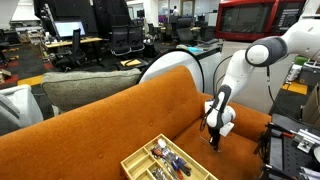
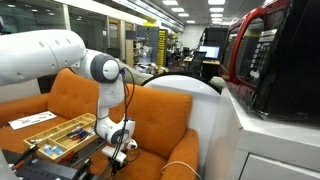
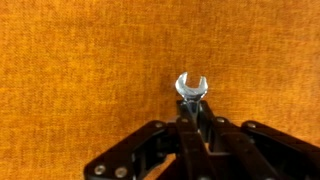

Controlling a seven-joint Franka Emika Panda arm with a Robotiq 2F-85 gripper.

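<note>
A silver wrench (image 3: 191,87) shows its open-ended head in the wrist view, pointing away from my gripper. The black fingers are shut on it, and the rest of the wrench is hidden behind them. Orange cloth of the couch seat (image 3: 90,70) fills the background there. In exterior view 1 the gripper (image 1: 213,146) is low over the seat, to the right of the wooden tray. How far the wrench is from the cloth I cannot tell.
The wooden tray (image 1: 136,163) holds several hand tools (image 1: 170,157) in compartments. Behind the seat rises the orange couch backrest (image 1: 100,113). Bare seat lies around the gripper. A white board (image 2: 34,119) rests at the left in exterior view 2.
</note>
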